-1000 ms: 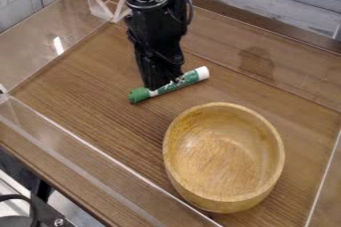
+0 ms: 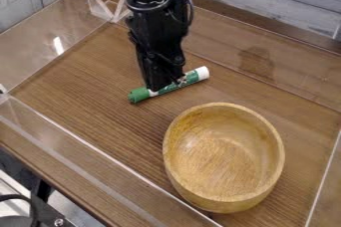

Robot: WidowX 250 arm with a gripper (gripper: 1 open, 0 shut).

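Note:
The black gripper hangs over the table in the upper middle of the camera view, its fingertips low beside a green marker-like stick with a white end lying diagonally on the wood. Whether the tips touch it is hard to tell. The gripper looks shut, with nothing seen between its fingers.
A light wooden bowl sits at the lower right. The wooden table is clear to the left and behind on the right. Clear edging runs along the left, with a cable at the lower left corner.
The gripper has shifted very slightly; the stick and bowl have not visibly moved.

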